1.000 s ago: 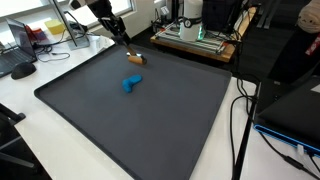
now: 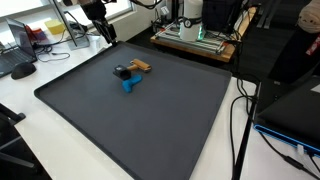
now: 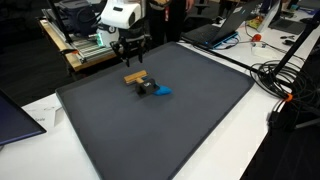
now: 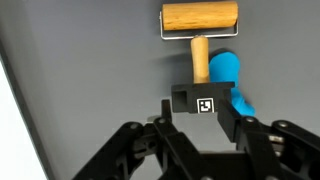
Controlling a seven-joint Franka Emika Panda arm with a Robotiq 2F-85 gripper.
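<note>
In the wrist view, a black block (image 4: 200, 98) with a square printed tag lies on the table, with my gripper up clear of it. A wooden handle (image 4: 201, 60) runs from the block to an orange-brown roller (image 4: 200, 15) in a wire frame. To the right of the handle lies a blue object (image 4: 226, 70), partly hidden by the block. In the first exterior view, the black block (image 2: 121, 72) is left of the roller (image 2: 140, 65). The blue object (image 2: 131, 84) is close to both. There is no contact at the block's sides.
The dark table (image 3: 170, 125) is clear over most of its surface. A wooden stand with tools (image 2: 195, 40) stands beyond its far edge. Cables (image 2: 242, 100) hang beyond the table on the right.
One second ago no black block showed beside the roller; it now appears low, left of it. The roller has shifted slightly right and toward the camera. The blue object has stayed put.
</note>
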